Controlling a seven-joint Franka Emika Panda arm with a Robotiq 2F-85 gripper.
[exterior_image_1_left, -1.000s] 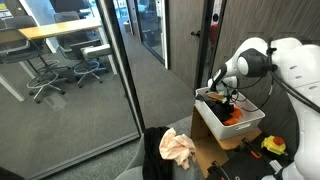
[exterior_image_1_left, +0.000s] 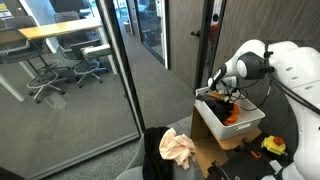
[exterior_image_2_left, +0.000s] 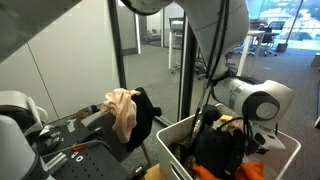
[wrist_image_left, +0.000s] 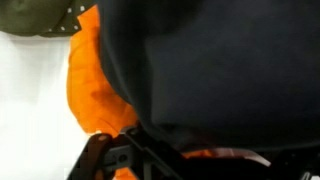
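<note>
My gripper is down inside the white bin (exterior_image_1_left: 245, 129), among the clothes. In the wrist view a black cloth (wrist_image_left: 230, 75) fills most of the picture and lies right against the fingers. An orange cloth (wrist_image_left: 90, 85) shows along its left side, and an olive cap-like piece (wrist_image_left: 45, 18) is at the upper left. From exterior view 2, the arm reaches down over the dark cloth (exterior_image_2_left: 215, 145) in the bin. Cloth and shadow hide the fingertips, so whether the fabric is between them does not show.
Outside the bin, a peach cloth (exterior_image_1_left: 178, 147) and a black cloth (exterior_image_1_left: 156, 155) hang at the near edge. A tool with orange handles (exterior_image_1_left: 273, 145) lies on the dark table by the arm's base.
The arm stays at the bin with only a very slight shift. The cloths outside the bin have not moved.
</note>
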